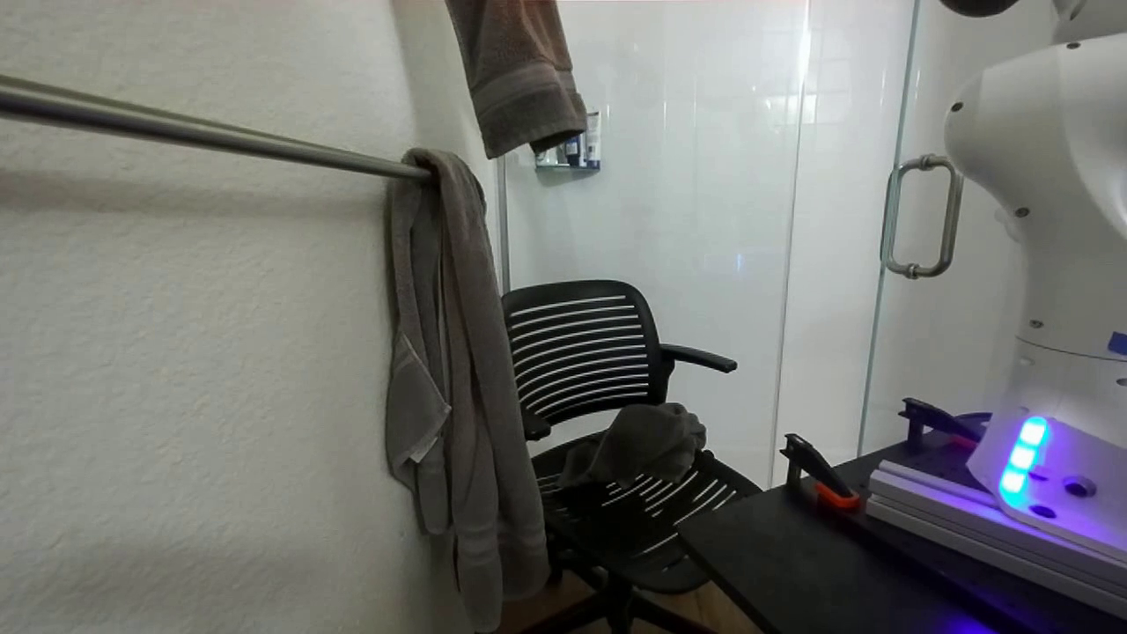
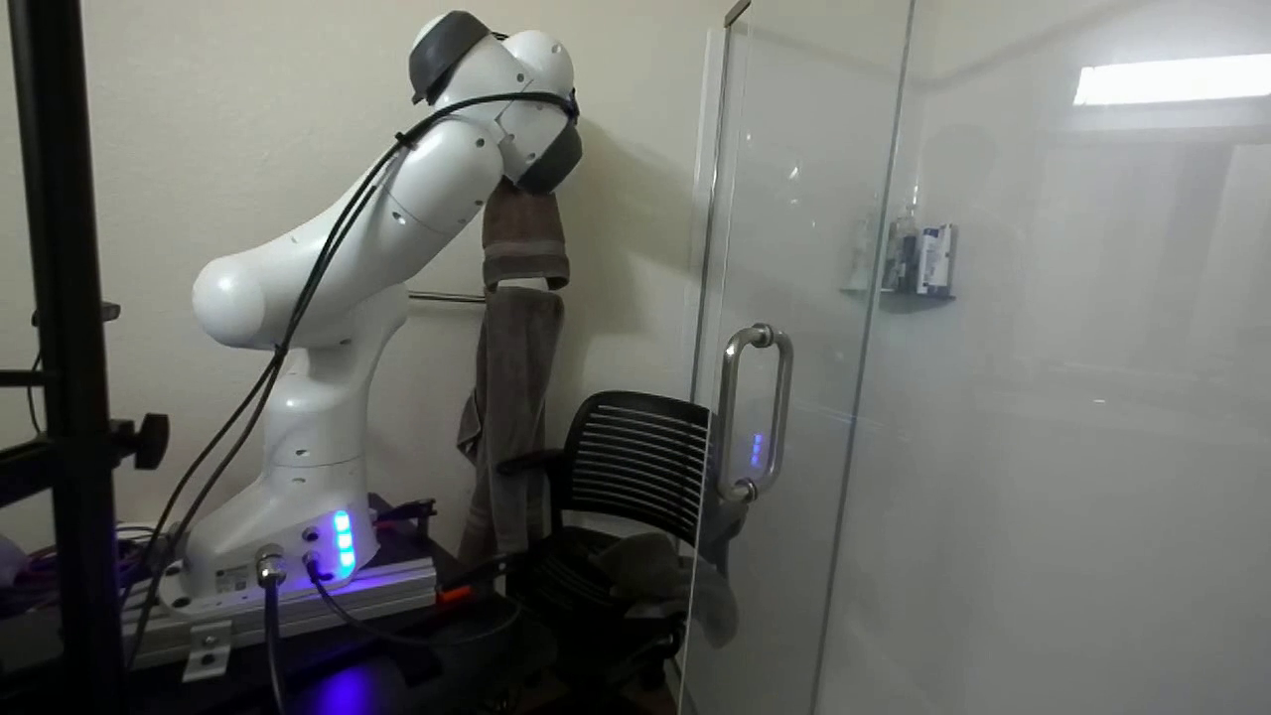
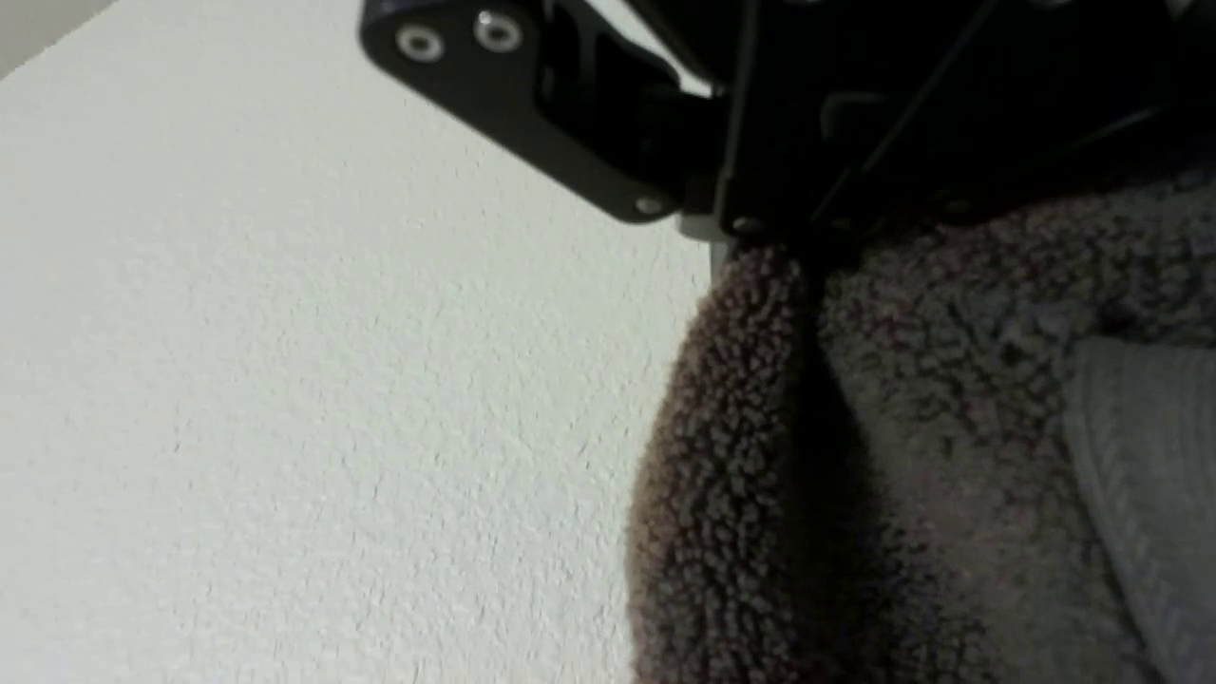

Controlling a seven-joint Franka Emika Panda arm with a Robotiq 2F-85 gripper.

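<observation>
A brown-grey towel [image 1: 525, 79] hangs from above the top edge in exterior view 1, clear of the bar. In the wrist view my gripper is shut on this towel [image 3: 730, 490], which is pinched into a fold and spreads to the right. Exterior view 2 has the held towel [image 2: 524, 232] dangling beneath the wrist, in front of the wall. A larger grey towel [image 1: 481, 401] drapes over the far end of the metal bar [image 1: 211, 136]. The fingers are hidden in both exterior views.
Below stands a black chair [image 1: 586, 349], a crumpled dark towel [image 1: 644, 442] on its seat. A glass door with a metal handle [image 2: 780, 411] is to the right in exterior view 2. Most of the bar is bare. A black table [image 1: 803, 571] carries the arm's base.
</observation>
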